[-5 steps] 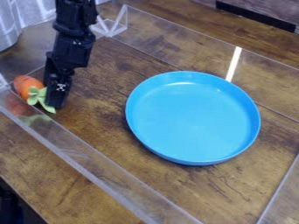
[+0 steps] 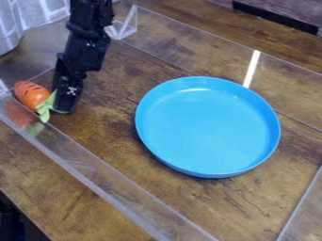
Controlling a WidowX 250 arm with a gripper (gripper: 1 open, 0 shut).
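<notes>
My black gripper [image 2: 66,83] reaches down from the top left to the left side of the wooden table. Beside its fingers lies an orange toy carrot [image 2: 32,94] with green leaves, at the inner edge of a clear plastic rim. The fingertips are dark and partly overlap the carrot's leaf end, so I cannot tell whether they hold it.
A large blue plate [image 2: 208,126] takes up the centre right of the table [image 2: 151,212]. A grey-and-white patterned cloth hangs at the top left corner. Clear plastic walls run along the lower left and right. Bare wood shows above the plate.
The carrot has shifted a little and now shows more of its orange body, with less of the leaves. The gripper has moved only slightly.
</notes>
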